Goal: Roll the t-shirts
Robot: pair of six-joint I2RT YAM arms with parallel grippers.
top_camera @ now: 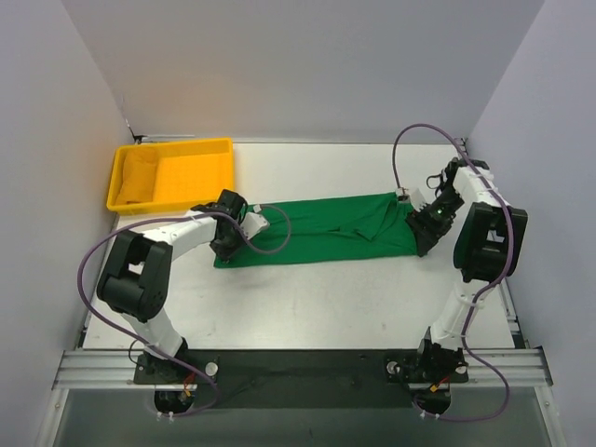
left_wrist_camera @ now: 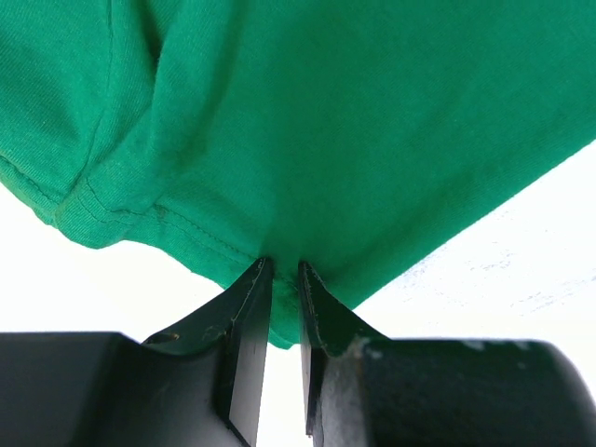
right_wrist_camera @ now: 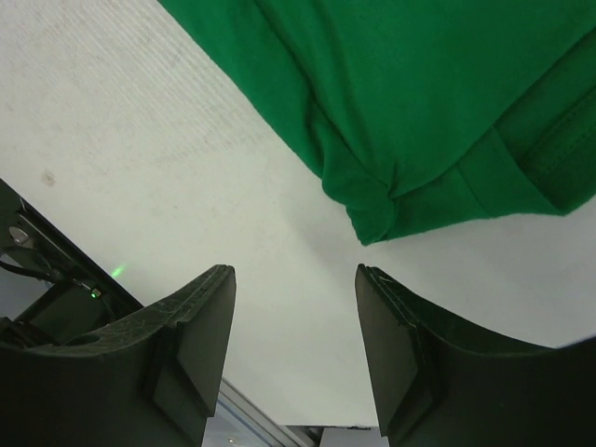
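Observation:
A green t-shirt lies spread lengthwise across the white table, its right part folded over. My left gripper rests on its left end; in the left wrist view the fingertips press close together on the hem, the cloth around them, a narrow gap between. At the right end my right gripper hovers over the shirt's edge; in the right wrist view it stands open, with nothing between its fingers, just short of a bunched corner of the cloth.
A yellow bin sits at the back left, with something yellow inside. The white table is clear in front of and behind the shirt. Grey walls stand on both sides.

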